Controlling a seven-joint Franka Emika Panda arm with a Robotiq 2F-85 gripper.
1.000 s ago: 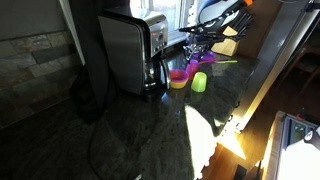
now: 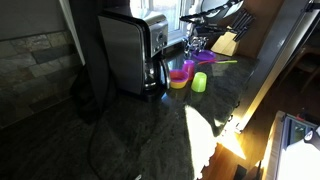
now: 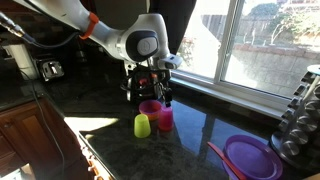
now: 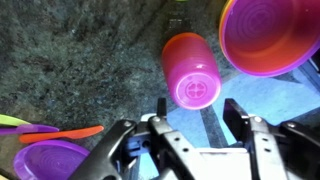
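A pink cup (image 4: 190, 78) stands on the dark counter, its round end facing the camera in the wrist view. My gripper is open, with a gap between its fingertips and nothing held there; the cup lies just past them. In exterior view 2, the gripper (image 3: 150, 88) hangs above the pink cup (image 3: 165, 118) and a pink bowl (image 3: 150, 106). A lime green cup (image 3: 142, 126) sits beside the pink one. The bowls (image 4: 262, 30) appear at the upper right of the wrist view, an orange one with a purple rim.
A purple plate (image 3: 250, 158) with a red utensil on it lies at the right, near a rack of jars (image 3: 292, 125). A coffee machine (image 2: 135, 50) stands close to the bowls in exterior view 1. The near counter (image 2: 150, 140) is clear.
My arm has shifted a little upward and back in exterior view 1, and its orange band has left the view. The cups and bowls look unmoved.
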